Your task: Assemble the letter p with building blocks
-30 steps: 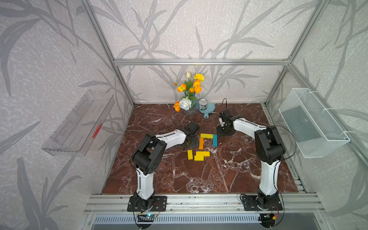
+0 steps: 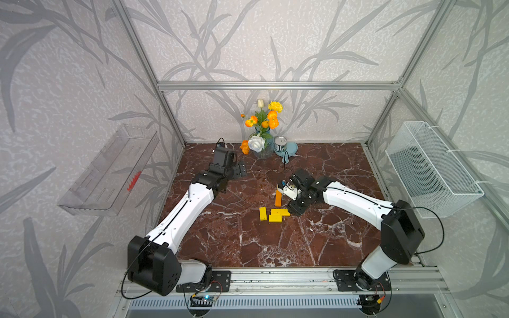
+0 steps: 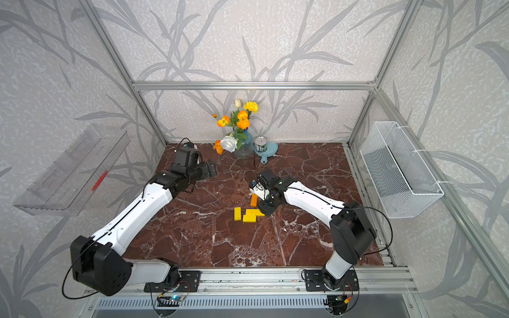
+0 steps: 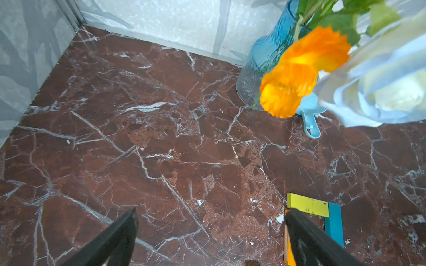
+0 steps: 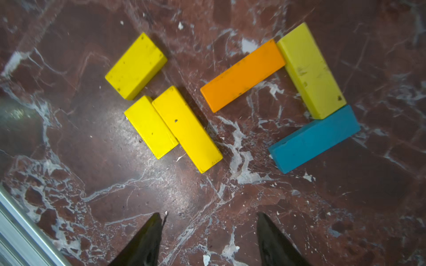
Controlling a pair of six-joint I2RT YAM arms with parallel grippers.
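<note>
In the right wrist view an orange block, a pale yellow block and a blue block form three sides of an open frame. Apart from them lie a long yellow block, a short yellow block touching its side, and another short yellow block standing alone. My right gripper hovers near the blocks, fingers parted, with bare table between the fingers. It hides the blue block in both top views. Far to the left, my left gripper is open and empty.
A vase of flowers stands at the back, beside a can and a light blue dustpan-like item. A white wire basket hangs at the right side, a clear plastic tray at the left. The table's left and front areas are clear.
The left arm has swung back and left, away from the orange block. My right gripper has come forward and slightly left, over the blocks. The visible blocks lie where they were.
</note>
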